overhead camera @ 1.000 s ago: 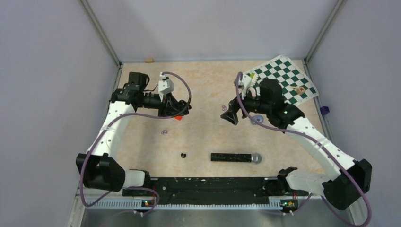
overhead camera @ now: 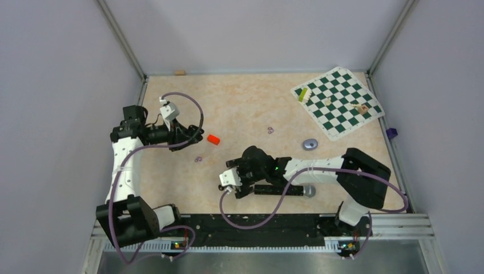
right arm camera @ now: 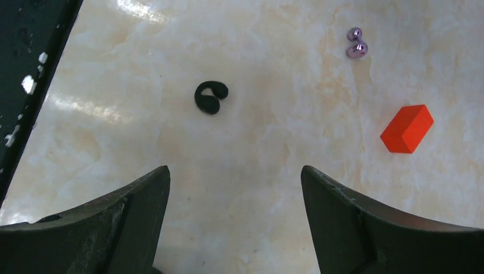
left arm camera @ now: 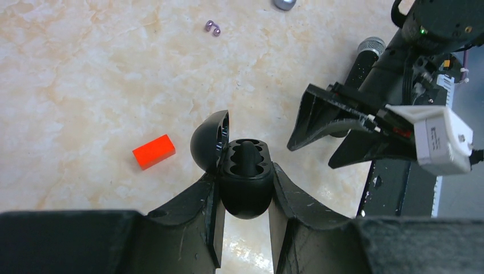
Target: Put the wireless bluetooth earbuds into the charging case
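Note:
A black charging case (left arm camera: 246,191) with its lid (left arm camera: 210,140) raised is held in my left gripper, which is shut on it. The dark shapes inside the case are hard to tell apart. On the table lies a small black clip-shaped earbud (right arm camera: 208,104), clear of any finger. My right gripper has its fingers parted above the table, nothing between them; the earbud shows beyond its fingertips. From above, the right gripper (overhead camera: 231,178) is at the front middle, beside that earbud, while the left arm holds the case (overhead camera: 196,134) at the left.
A red block (overhead camera: 213,139) lies close to the case. Purple clip-shaped pieces (overhead camera: 198,159) (overhead camera: 270,130) rest on the table. The microphone (overhead camera: 279,190) lies under the right arm. A silver oval object (overhead camera: 310,144) and a green chessboard (overhead camera: 341,103) occupy the right side. The back middle is free.
My right gripper has come forward and left from the right-middle to the black earbud. The left arm has drawn back left with the case, uncovering the red block.

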